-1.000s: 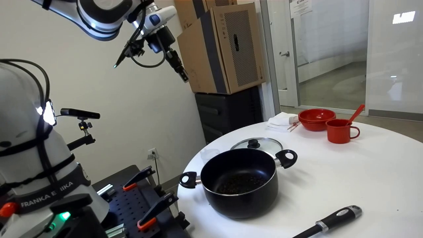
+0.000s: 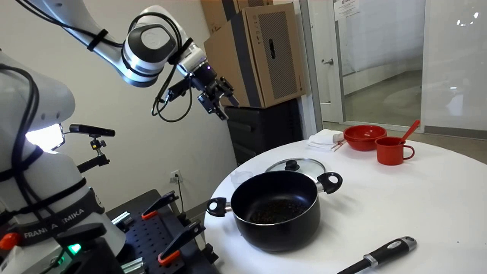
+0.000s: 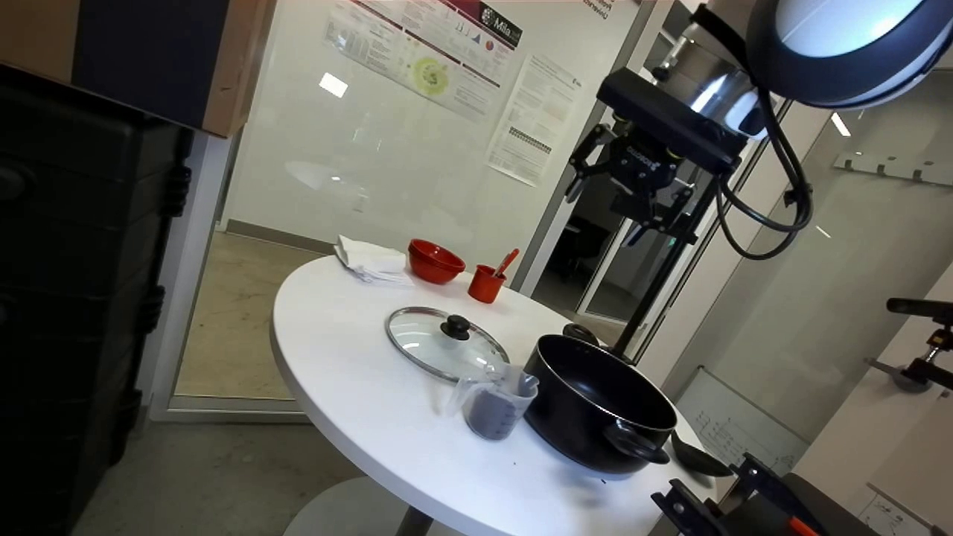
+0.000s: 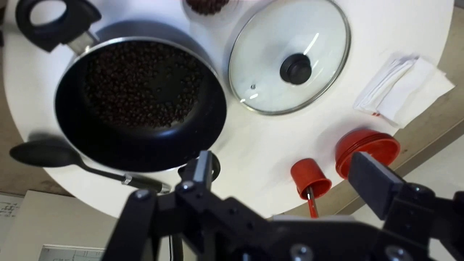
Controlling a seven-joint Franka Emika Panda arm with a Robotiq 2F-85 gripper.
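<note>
My gripper (image 2: 229,109) hangs open in the air, well above the table, with nothing between its spread fingers. The black pot (image 2: 276,228) stands uncovered on the table; dark beans (image 4: 130,87) lie across its bottom. Beside it rests a glass lid (image 4: 274,52) with a black knob. A clear measuring cup (image 3: 493,412) sits near the pot, with more beans visible inside it from the wrist view. Along the pot's other side lies a black ladle (image 4: 48,154).
A red mug (image 2: 389,153) holding a red-handled utensil, stacked red bowls (image 2: 365,134) and folded white cloths (image 2: 324,139) occupy the far side. Black clamps (image 2: 182,239) border the robot's base plate. The round white table (image 2: 433,201) has free room right of the pot.
In exterior view 1 my gripper has moved right and somewhat lower, and it has turned so that both separated fingers show. The things on the table have not moved.
</note>
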